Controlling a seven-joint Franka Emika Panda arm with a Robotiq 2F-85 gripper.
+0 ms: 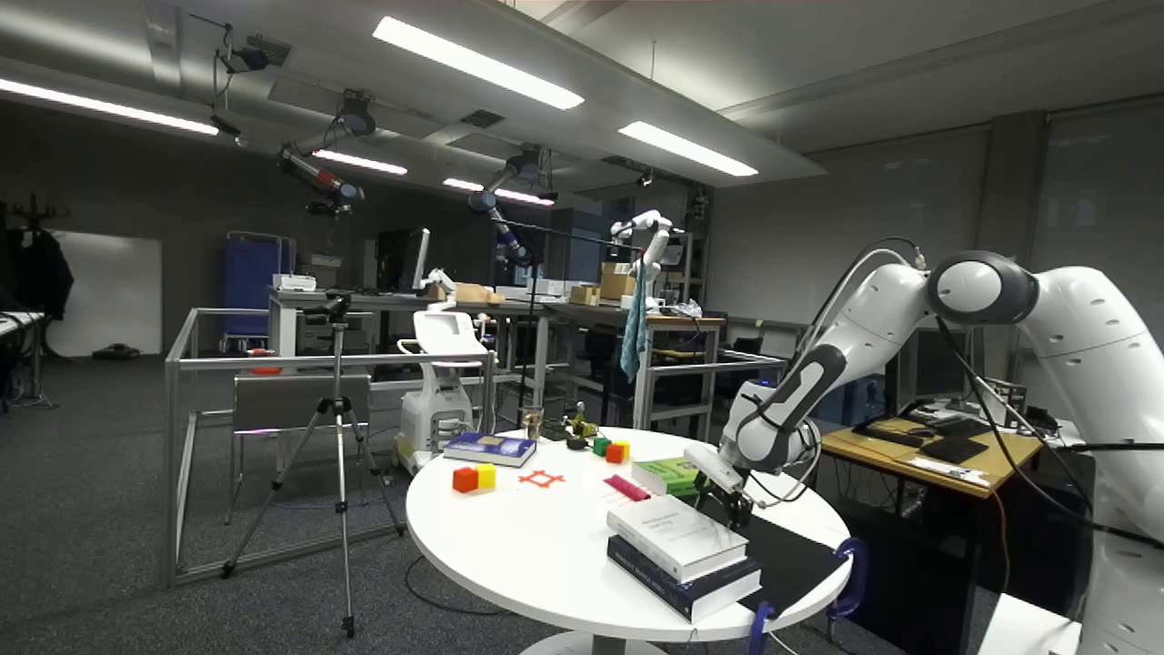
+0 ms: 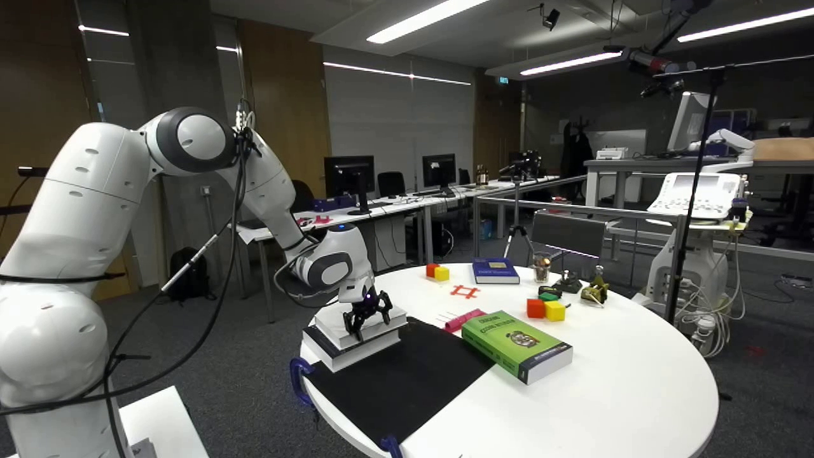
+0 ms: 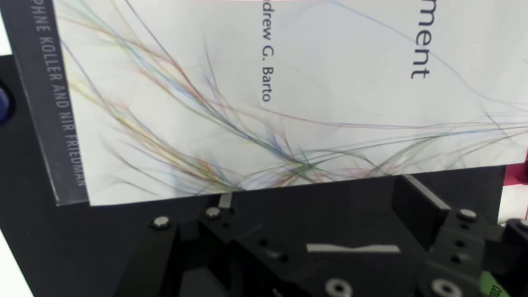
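Note:
A white book (image 1: pixel 676 531) with coloured line art lies on a thicker dark book (image 1: pixel 678 579), forming a stack at the table's near edge. My gripper (image 2: pixel 370 312) is low beside the stack, on its green-book side. In the wrist view the gripper is open, its two fingers (image 3: pixel 418 198) spread along the long edge of the white book (image 3: pixel 321 123). Their tips reach up to that edge, but contact cannot be told. No object shows held between them. The dark book's front cover, with the authors' names, sticks out at the left.
A black mat (image 2: pixel 420 374) covers the table by the stack, with blue clamps (image 2: pixel 299 379) at the rim. A green book (image 2: pixel 519 340) and a pink object (image 2: pixel 463 320) lie close by. Coloured cubes (image 2: pixel 545 308) and a blue book (image 2: pixel 496 270) sit farther off.

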